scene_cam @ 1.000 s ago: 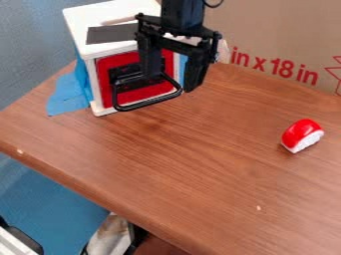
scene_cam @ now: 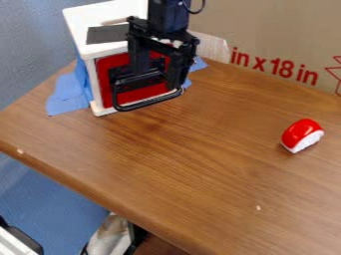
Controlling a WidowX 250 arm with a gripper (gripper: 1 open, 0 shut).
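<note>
My black gripper hangs at the top centre, in front of a white box with a red front and a dark panel on top. A black wire frame extends down across the red front. Whether the fingers are open or shut on something is unclear. A red and white rounded object lies apart at the right of the wooden table.
A blue cloth lies beside and under the box. A cardboard sheet stands behind. The table's front left edge drops to the floor. The middle and front of the table are clear.
The gripper has shifted slightly left toward the box's front. The red and white object has not moved.
</note>
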